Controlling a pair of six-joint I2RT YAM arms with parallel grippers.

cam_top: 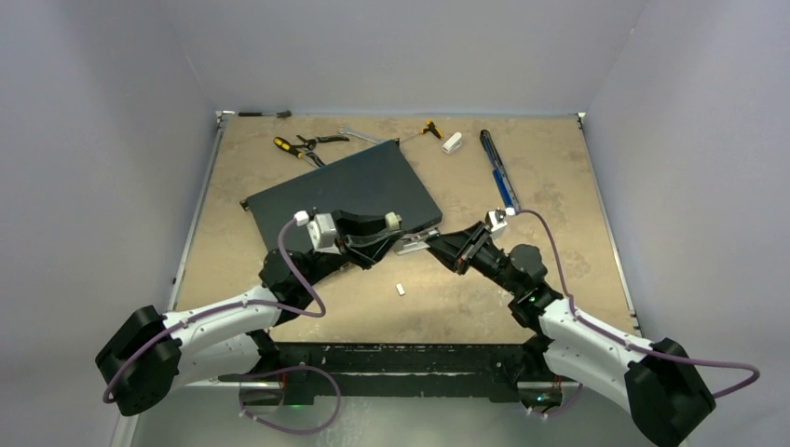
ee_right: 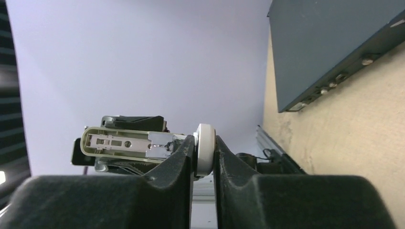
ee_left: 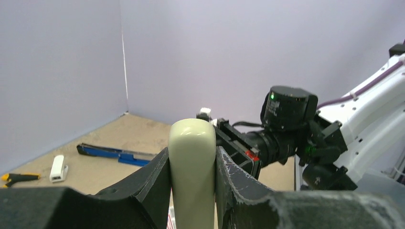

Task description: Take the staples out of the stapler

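The stapler is held between both grippers over the lower right corner of the dark board. My left gripper point(cam_top: 391, 228) is shut on its cream body point(ee_left: 192, 176), which fills much of the lower middle of the left wrist view. My right gripper point(cam_top: 430, 240) has its fingertips round a white end piece point(ee_right: 205, 148) of the stapler; whether they press on it is hard to tell. In the right wrist view the stapler's long open channel point(ee_right: 114, 143) with a metal slider point(ee_right: 158, 145) stretches left from those fingers.
The dark board point(cam_top: 345, 177) covers the middle-left. Pliers point(cam_top: 289, 147), a wrench point(cam_top: 359, 132), a white object point(cam_top: 453, 142) and a blue-black tool point(cam_top: 503, 177) lie toward the back. A small white block point(cam_top: 401, 290) lies at the front middle, with free table around it.
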